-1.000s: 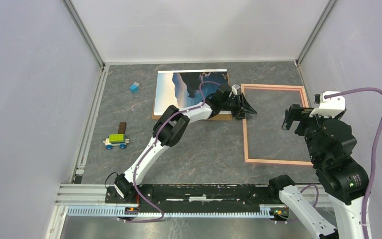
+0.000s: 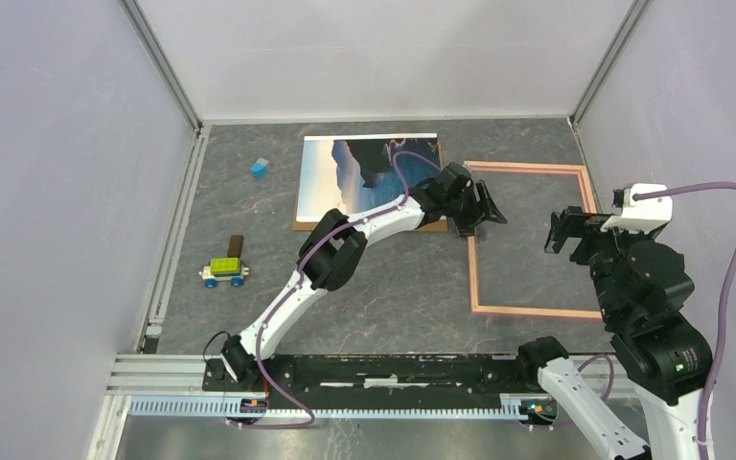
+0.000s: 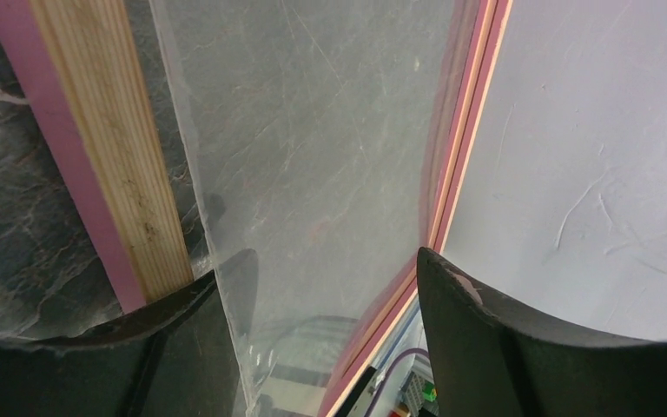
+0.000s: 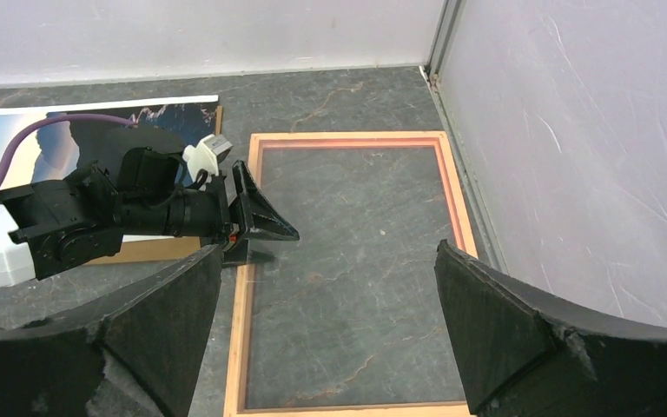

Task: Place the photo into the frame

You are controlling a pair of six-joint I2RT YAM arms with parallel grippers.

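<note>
The photo (image 2: 318,177), a sunset seascape with dark rocks, lies on a brown board (image 2: 303,226) at the back, partly covered by my left arm. To its right the empty wooden frame (image 2: 537,311) lies flat. My left gripper (image 2: 487,226) is over the frame's left bar, its fingers apart. From the left wrist, a clear sheet (image 3: 313,113) with a thin edge passes by the left finger (image 3: 174,356); whether they touch, I cannot tell. A frame bar (image 3: 113,130) runs alongside. My right gripper hangs open and empty above the frame's right side.
A toy cart with a green block (image 2: 223,267), a dark brown block (image 2: 236,246) and a blue block (image 2: 260,168) sit at the left. Walls (image 2: 690,105) enclose the table, one close to the frame's right. The table's front middle is clear.
My left gripper has moved a little right and toward the front, further over the frame's left bar. The right arm has shifted only slightly. Photo and frame stay put.
</note>
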